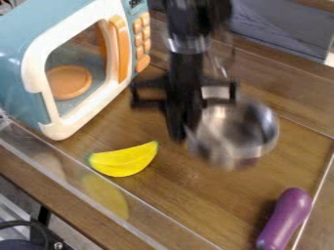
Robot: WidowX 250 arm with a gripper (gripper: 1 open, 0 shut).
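Observation:
A black gripper (183,119), blurred by motion, hangs above the left side of a steel pot (237,133); whether it holds the pot's rim is unclear. The pot looks blurred too. A yellow banana (123,161) lies on the wooden surface to the left and front of the pot. A purple eggplant (284,220) lies at the front right.
A toy microwave (53,112) in blue and white, its door opening showing an orange plate inside, stands at the back left. A clear edge strip runs along the front left of the wooden surface (170,195). The middle front is clear.

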